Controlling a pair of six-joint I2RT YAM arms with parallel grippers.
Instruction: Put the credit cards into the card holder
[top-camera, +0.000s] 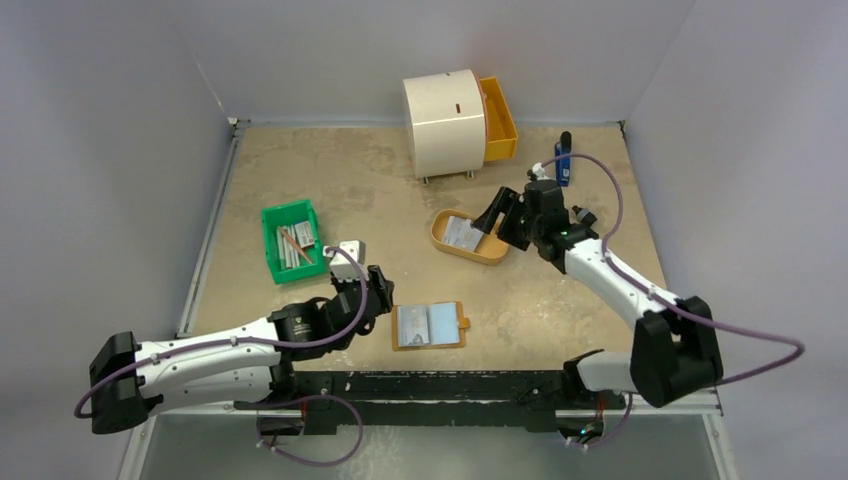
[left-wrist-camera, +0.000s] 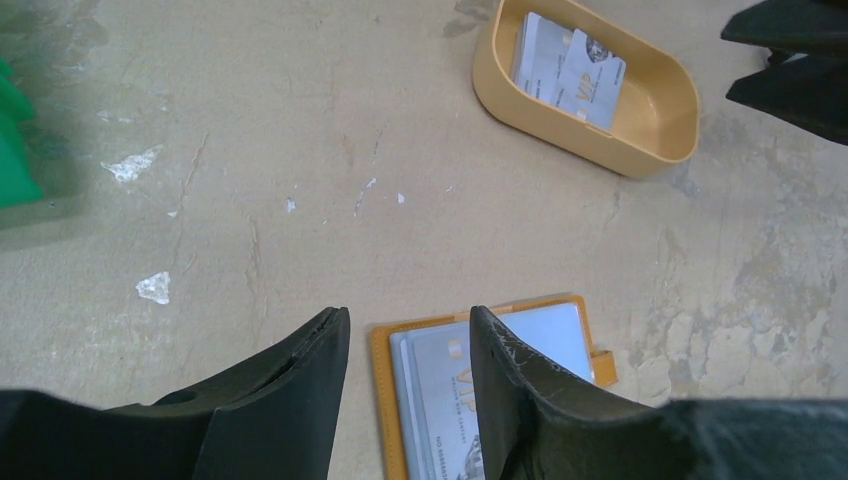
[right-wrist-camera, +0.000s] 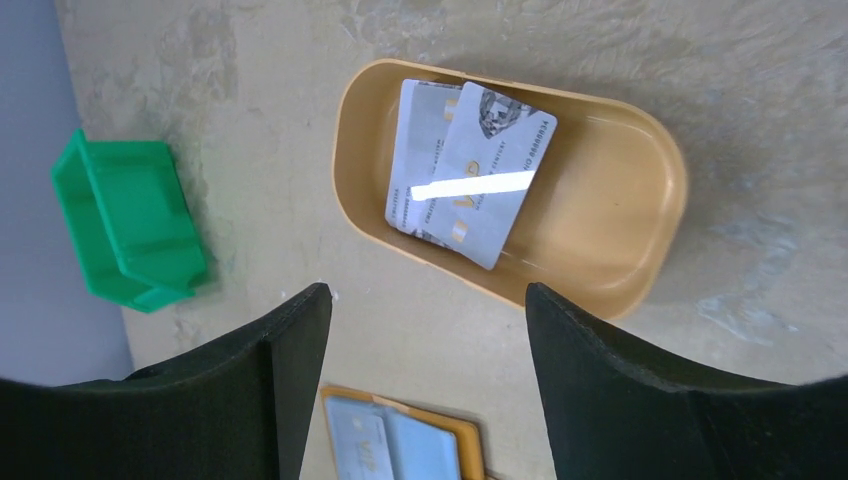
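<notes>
In the right wrist view two overlapping silver cards (right-wrist-camera: 487, 165) lie at the left end of a tan oval tray (right-wrist-camera: 610, 205). Above the tray's near side, my right gripper has its fingers spread, nothing between them. The brown card holder (top-camera: 428, 348) lies flat and unfolded near the table's front edge. A silver card (top-camera: 413, 326) rests on its left half; the right half shows a bare pale-blue surface. In the left wrist view my left gripper stands open and empty over the holder's upper left part, one finger hiding some of the card.
A green bin (top-camera: 270, 252) with several slim items stands at the left. A white drum-shaped box (top-camera: 445, 125) with a yellow drawer (top-camera: 500, 120) sits at the back. A blue tool (top-camera: 562, 165) and a dark knob (top-camera: 584, 215) lie at the right.
</notes>
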